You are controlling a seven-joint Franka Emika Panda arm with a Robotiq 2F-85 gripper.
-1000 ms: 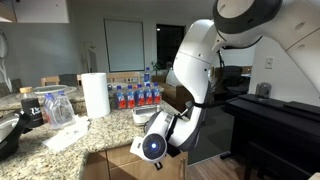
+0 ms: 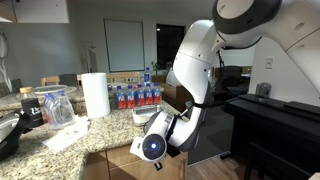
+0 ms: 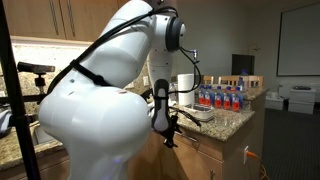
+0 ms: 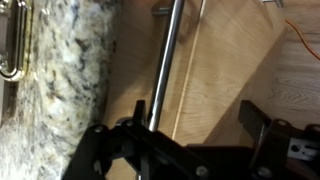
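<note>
In the wrist view my gripper stands open, its black fingers wide apart over a wooden drawer or cabinet front [image 4: 220, 70]. A long metal bar handle [image 4: 168, 60] runs down that front and passes through the space between the fingers, closer to the left one. Neither finger visibly grips the bar. In exterior view 1 the wrist is low at the counter's front edge, and its round housing hides most of the fingers. Exterior view 2 also shows the gripper [image 3: 168, 138] beside the wooden front, below the countertop.
The granite countertop [image 2: 60, 160] edges close to the left finger. On it stand a paper towel roll [image 2: 96, 96], several blue-labelled bottles [image 2: 130, 98], a metal rack [image 2: 146, 114], a dark bottle [image 2: 30, 105] and a clear container [image 2: 59, 108]. Open floor lies right of the cabinets.
</note>
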